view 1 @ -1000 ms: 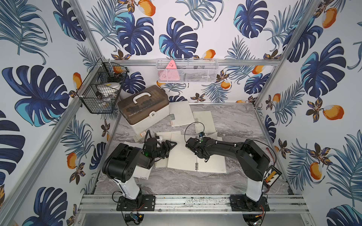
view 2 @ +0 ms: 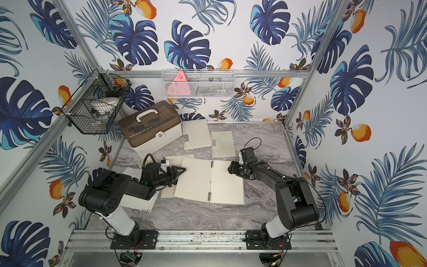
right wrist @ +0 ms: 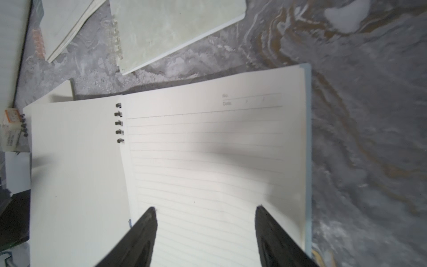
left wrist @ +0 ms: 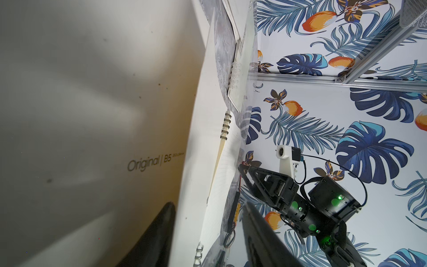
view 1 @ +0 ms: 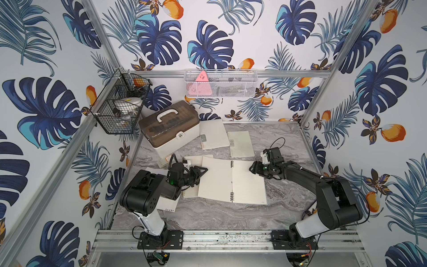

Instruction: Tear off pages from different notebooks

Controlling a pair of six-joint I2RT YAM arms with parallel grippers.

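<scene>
An open spiral notebook (view 1: 215,180) lies in the middle, blank cover side left, lined page (right wrist: 204,169) right. My left gripper (view 1: 200,171) is at the notebook's left edge; in the left wrist view its blurred fingertips flank a raised sheet edge (left wrist: 195,133), fingers apart. My right gripper (view 1: 255,168) is above the upper right of the lined page, fingers apart with nothing gripped in the right wrist view. Another notebook (view 1: 192,191) lies partly under the open one's left side.
Two notebooks (view 1: 213,133) (view 1: 240,142) lie at the back, beside a storage box (view 1: 169,129). A wire basket (view 1: 120,111) hangs at the left wall, a mesh rack (view 1: 231,84) at the back. Bare marble shows at the right.
My right gripper has moved right from over the notebook's middle to its right page, its arm swung round. My left gripper looks almost unmoved.
</scene>
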